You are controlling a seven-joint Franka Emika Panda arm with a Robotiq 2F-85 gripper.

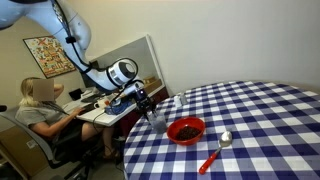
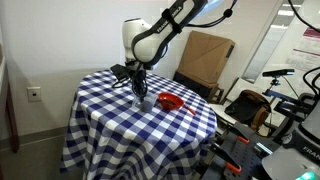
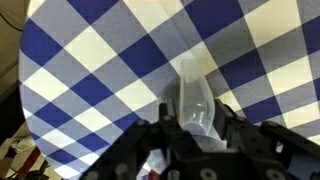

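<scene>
A clear, greyish cup or similar vessel stands on the checked cloth, left of the red bowl. My gripper is down at this vessel, pointing toward the table. In the wrist view the see-through vessel lies between the two fingertips of the gripper. Whether the fingers press on its sides or stand a little apart from it is too unclear to tell. Dark contents lie inside the red bowl. Part of the vessel is hidden behind the gripper in the second exterior view.
A spoon with a red handle lies right of the bowl. A small pale object stands farther back. The right side of the blue-and-white cloth is clear. A person sits beyond the arm.
</scene>
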